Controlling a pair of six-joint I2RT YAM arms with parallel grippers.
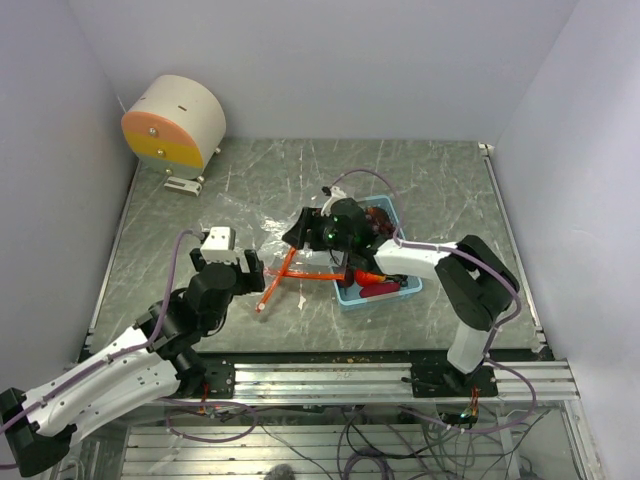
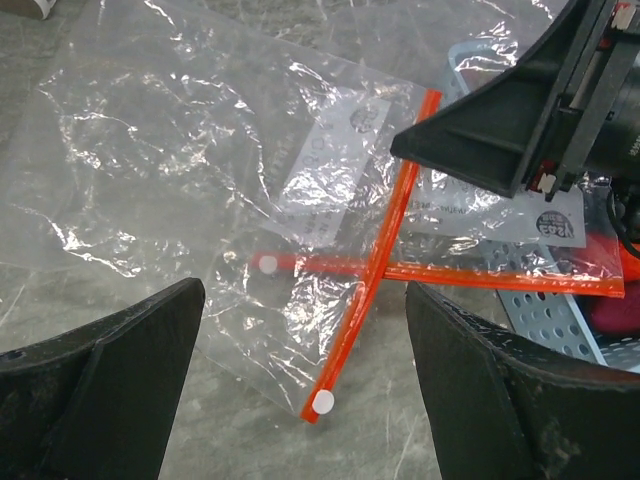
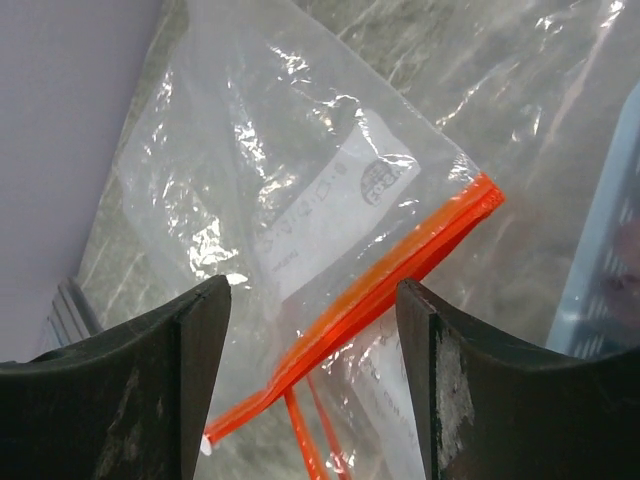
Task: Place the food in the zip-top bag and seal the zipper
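Observation:
Clear zip top bags with orange zipper strips [image 1: 282,272] lie overlapped on the grey marble mat, one strip crossing another [image 2: 345,330]. A blue bin [image 1: 395,205] holds food pieces, among them red and yellow ones [image 1: 369,277], partly under a bag and my right arm. My right gripper [image 1: 300,232] hangs over the top end of a strip [image 3: 385,270], open, nothing visibly held. My left gripper [image 1: 250,270] stands open to the left of the crossed strips, with nothing between its fingers.
A white cylindrical container with an orange and yellow front [image 1: 165,135] stands at the back left. The mat is clear at back right. Grey walls enclose the workspace; a metal rail [image 1: 300,375] runs along the front.

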